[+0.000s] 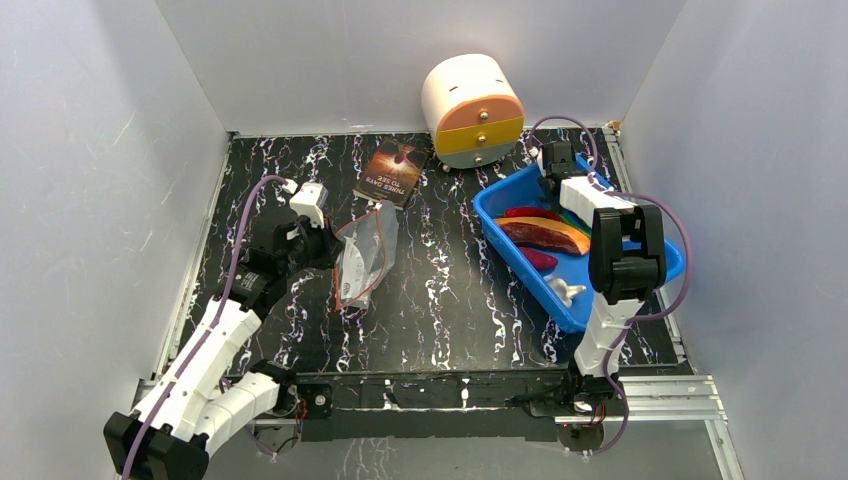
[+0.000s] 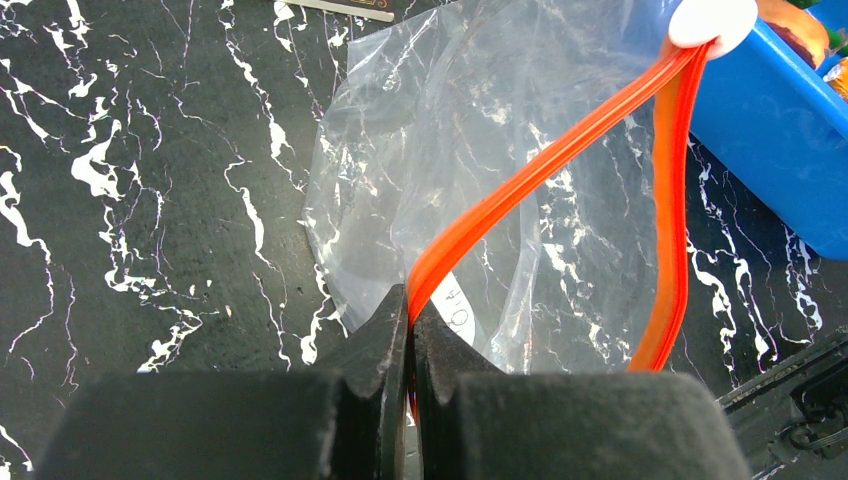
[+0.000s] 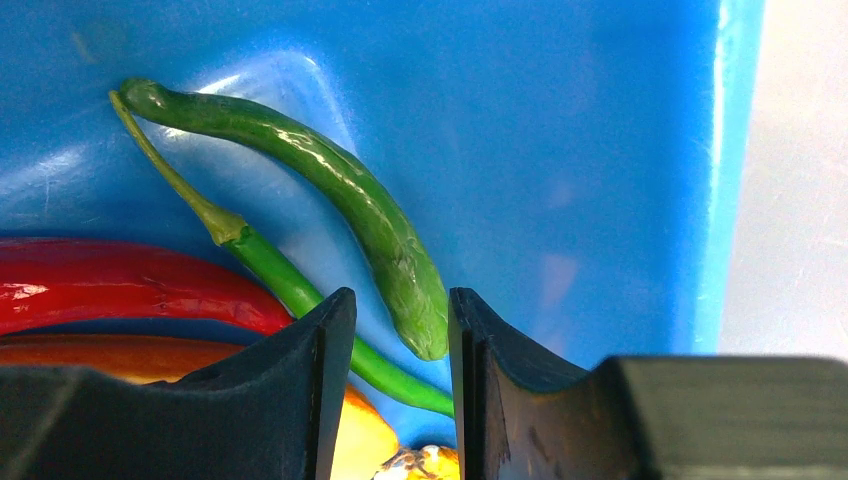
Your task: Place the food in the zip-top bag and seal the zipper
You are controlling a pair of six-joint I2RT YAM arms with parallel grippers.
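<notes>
The clear zip top bag [image 1: 370, 250] with orange zipper lies at the middle left; my left gripper is shut on its edge. In the blue tray [image 1: 530, 285] my right gripper points down, part open, with a green pepper [image 3: 390, 240] just beyond its fingertips. Another green chilli [image 3: 275, 265] lies beside it, with a red pepper [image 3: 140, 290] and an orange food piece [image 3: 365, 440] nearby. In the top view a sausage-like brown piece [image 1: 535, 236] and a pale piece [image 1: 563, 290] also lie in the tray.
A book [image 1: 390, 172] lies above the bag. A drawer box [image 1: 470, 100] stands at the back. The table between bag and tray is clear, and grey walls enclose the sides.
</notes>
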